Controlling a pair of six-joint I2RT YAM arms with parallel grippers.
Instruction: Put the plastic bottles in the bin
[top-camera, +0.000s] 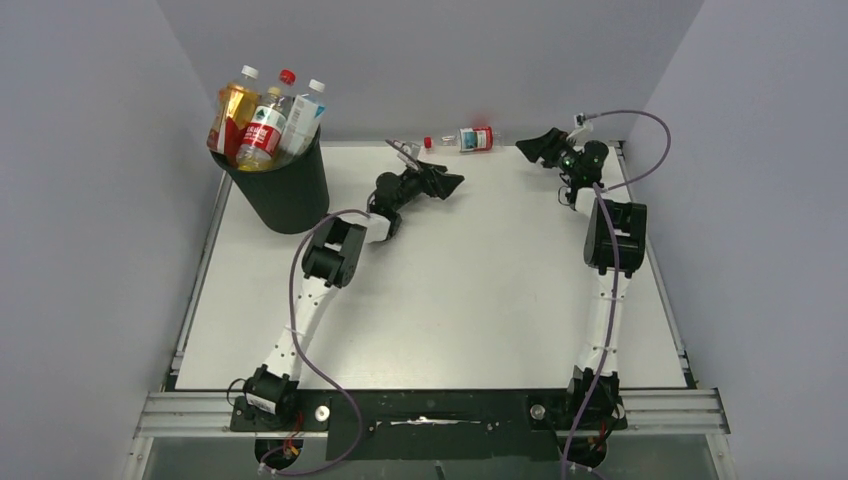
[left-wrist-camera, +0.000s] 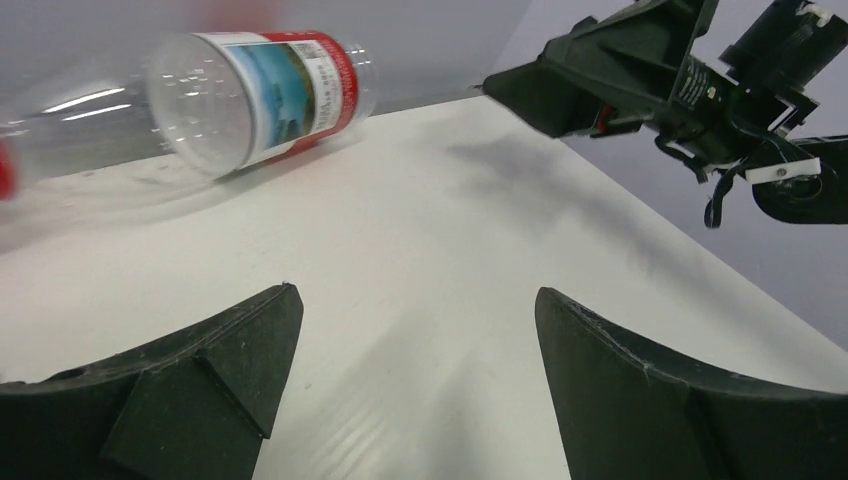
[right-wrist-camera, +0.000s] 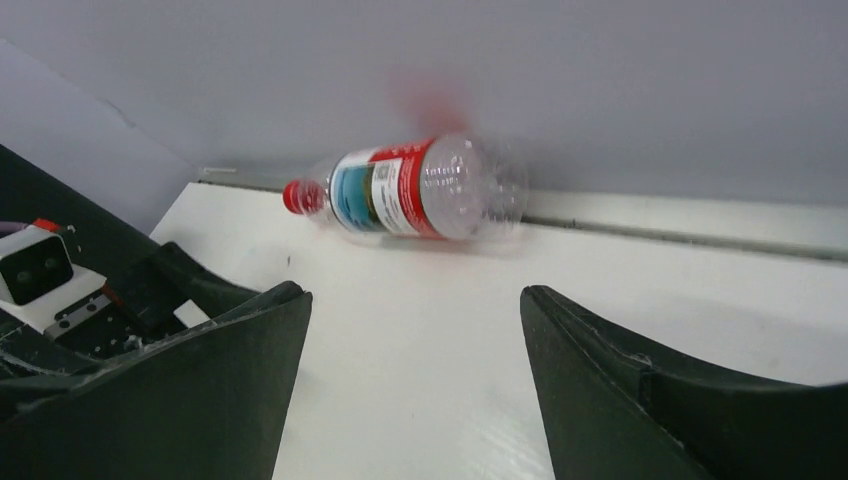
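One clear plastic bottle (top-camera: 476, 139) with a red cap and red label lies on its side along the back edge of the table; it shows also in the left wrist view (left-wrist-camera: 290, 90) and the right wrist view (right-wrist-camera: 400, 195). My left gripper (top-camera: 450, 184) is open just in front of the bottle's cap end, nothing between its fingers. My right gripper (top-camera: 530, 150) is open to the right of the bottle's base, also empty. The dark bin (top-camera: 280, 200) at the left holds several bottles standing above its rim.
The white table (top-camera: 470, 290) is clear in the middle and front. Grey walls (top-camera: 745, 200) bound it at the back and sides. The bin takes up the back left corner.
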